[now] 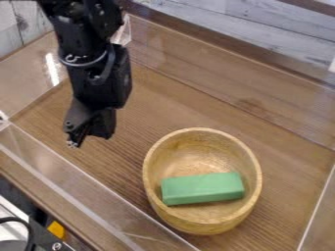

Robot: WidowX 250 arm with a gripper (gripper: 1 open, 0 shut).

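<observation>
My black gripper (89, 131) hangs over the left part of the wooden table, left of a round wooden bowl (203, 147). Its dark fingertips are hard to make out; it looks shut, with nothing visible between them. A green block (202, 188) lies inside the bowl, toward its front.
The wooden table (229, 88) is clear behind and right of the bowl. Clear rails run along the left and front edges. Whitish planks stand at the back. A dark cable and a small yellow item are at the lower left.
</observation>
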